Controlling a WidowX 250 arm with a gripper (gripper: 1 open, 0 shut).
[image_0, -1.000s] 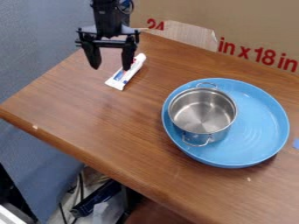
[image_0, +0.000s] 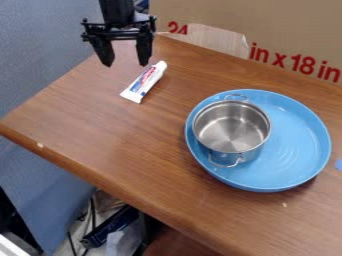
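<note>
My black gripper (image_0: 126, 55) hangs at the top left, above the far end of the wooden table, with its two fingers spread apart and nothing visible between them. A white toothpaste tube (image_0: 144, 82) lies on the table below and to the right of it. On the right, a steel pot (image_0: 231, 130) stands in a light blue plate (image_0: 301, 150).
A cardboard box (image_0: 287, 30) printed with red lettering stands behind the table. The table's near-left middle (image_0: 120, 140) is bare wood. The left edge drops to a floor with cables and other items.
My gripper has moved up and slightly left, away from over the tube. The tube, pot and plate look unchanged.
</note>
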